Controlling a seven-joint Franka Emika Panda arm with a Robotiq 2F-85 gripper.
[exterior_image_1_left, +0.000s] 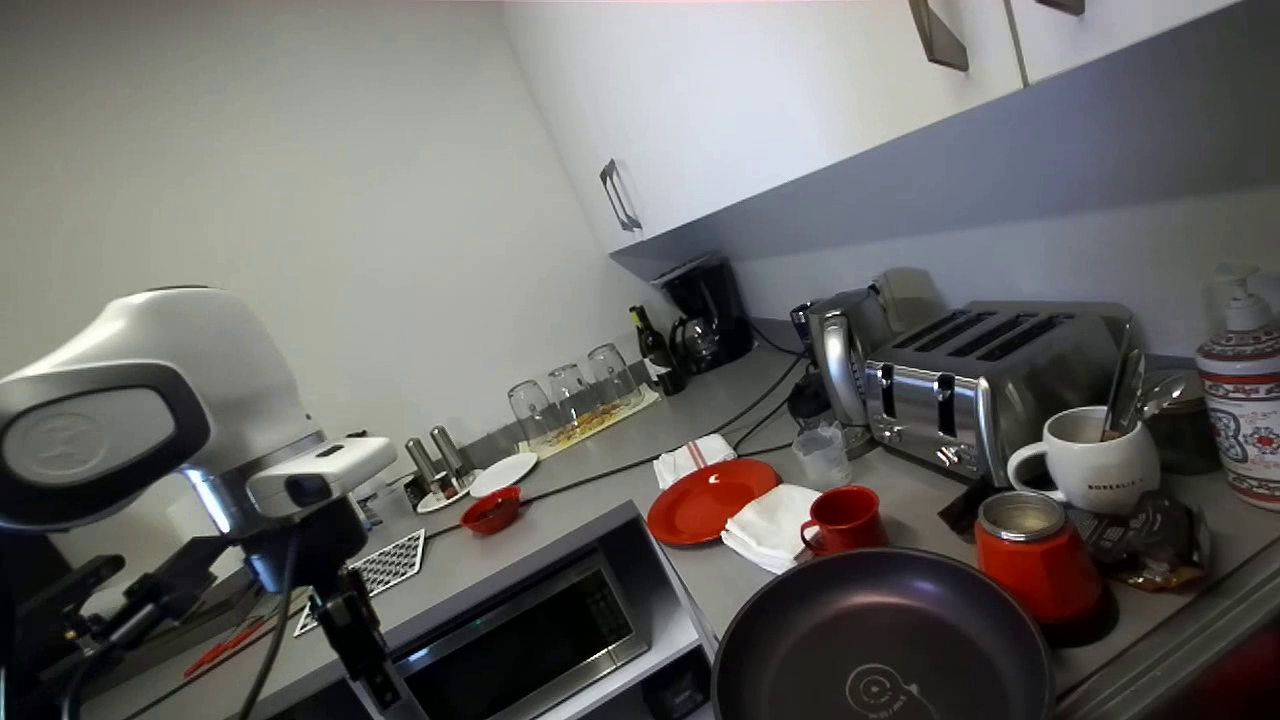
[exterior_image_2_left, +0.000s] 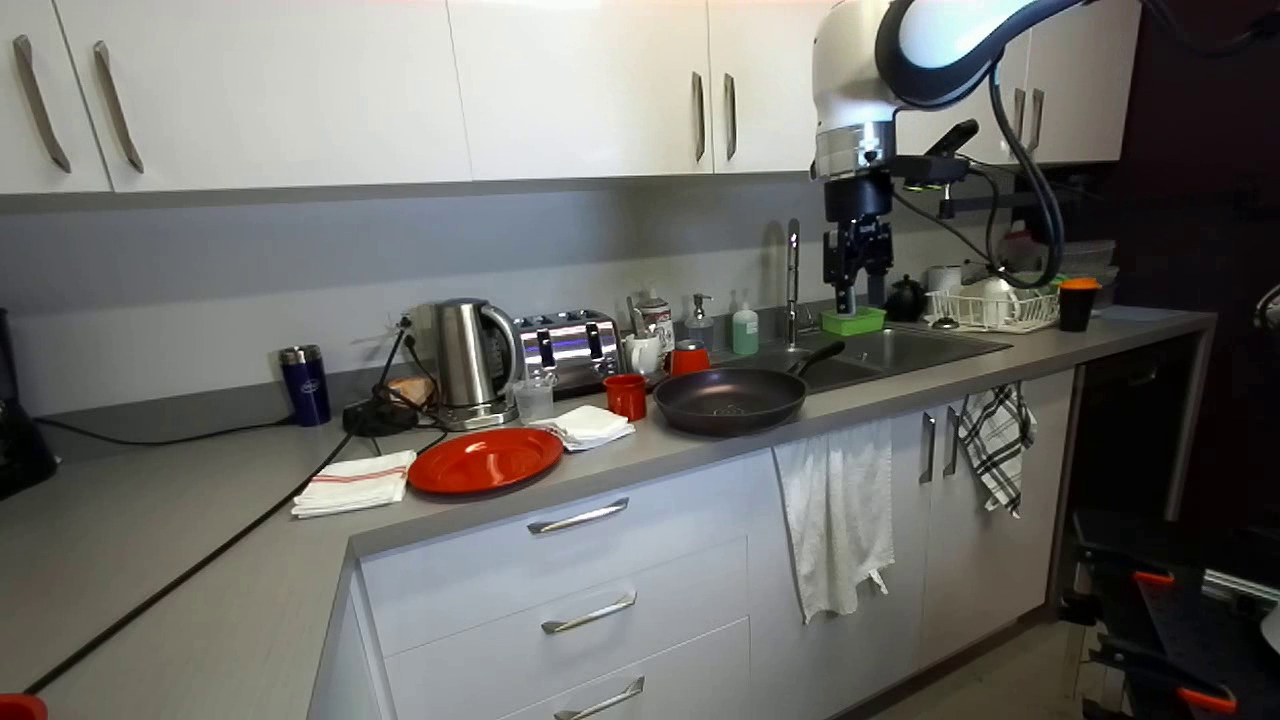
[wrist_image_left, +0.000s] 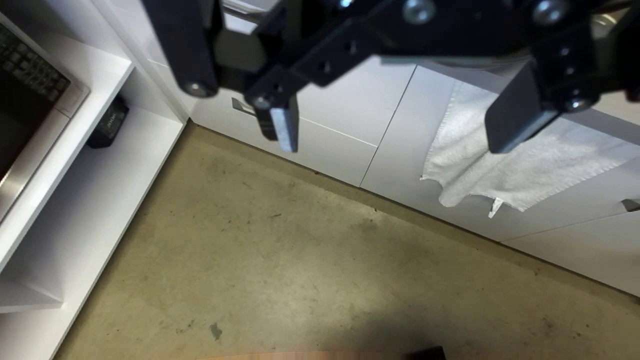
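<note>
My gripper is open, its two fingers wide apart with nothing between them. Below it, the wrist view shows bare floor, white drawer fronts and a hanging white towel. In exterior view 1 the gripper points down at the lower left, in front of the counter. A dark frying pan rests in the foreground at the lower right. Beside it stand a red mug and a red moka pot base. Behind these lie a folded white napkin and a red plate.
A steel toaster and kettle stand along the wall. Toward the corner are upturned glasses and a small red bowl. The pan's handle reaches over the sink. A black cable crosses the counter.
</note>
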